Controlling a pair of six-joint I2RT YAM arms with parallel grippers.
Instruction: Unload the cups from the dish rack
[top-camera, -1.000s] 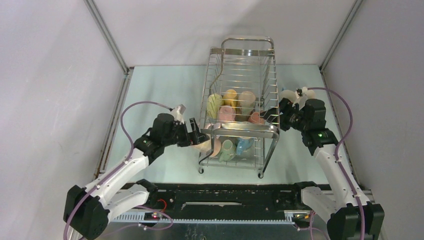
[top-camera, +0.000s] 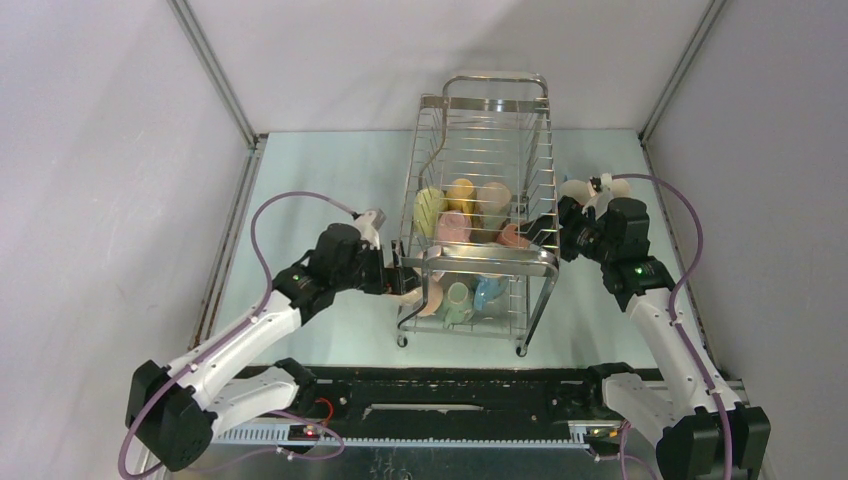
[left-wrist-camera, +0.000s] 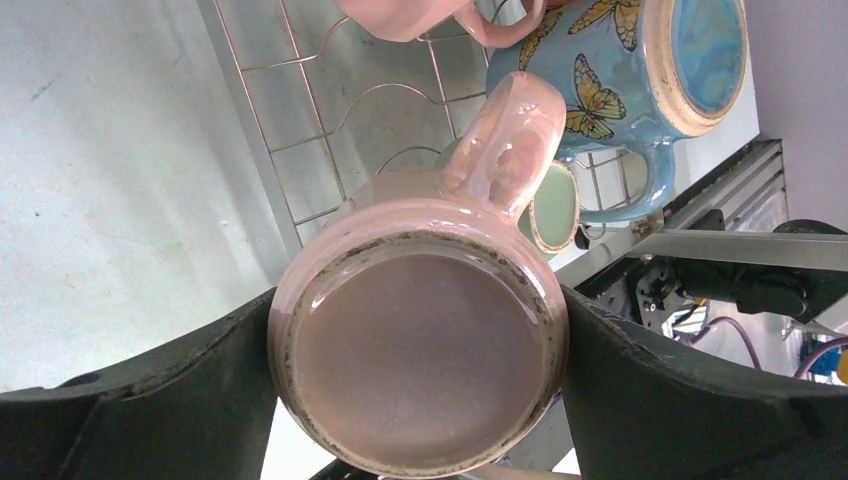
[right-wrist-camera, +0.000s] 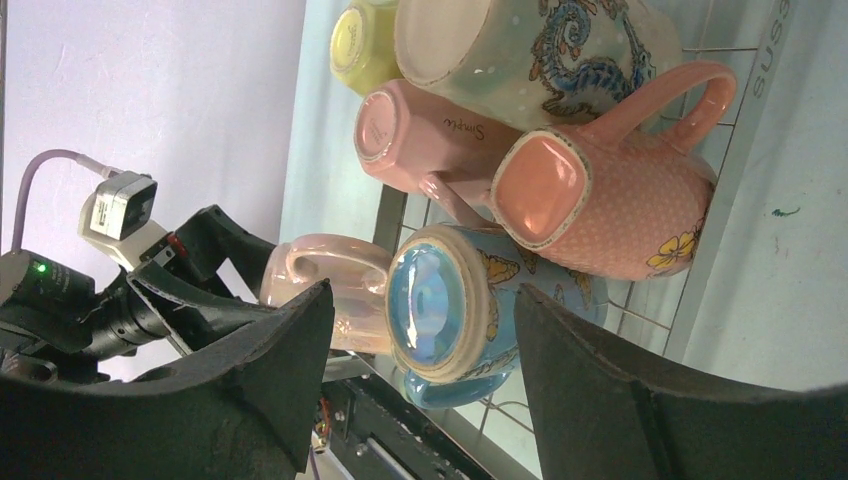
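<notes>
The two-tier wire dish rack (top-camera: 480, 104) stands mid-table with cups on both levels. At its lower left side, my left gripper is open, its fingers (left-wrist-camera: 170, 400) on either side of a pale pink cup (left-wrist-camera: 425, 350) whose round end faces the wrist camera. Beyond that cup are a green cup (left-wrist-camera: 555, 207) and a blue butterfly cup (left-wrist-camera: 590, 90). My right gripper reaches in from the rack's right side, open; the blue cup (right-wrist-camera: 430, 305) appears beyond its fingertips, and whether they touch is unclear. Above it is a dotted pink cup (right-wrist-camera: 610, 205).
Other cups in the rack include a smooth pink one (right-wrist-camera: 430, 140), a dragon-patterned one (right-wrist-camera: 540, 50) and a yellow one (right-wrist-camera: 362, 45). White cups (top-camera: 575, 190) stand behind the right arm. Table (top-camera: 325, 170) left of the rack is clear.
My left gripper has shifted and turned slightly at the rack's lower left, its fingers now around the pale pink cup. The green cup has shifted a little. My right arm looks still.
</notes>
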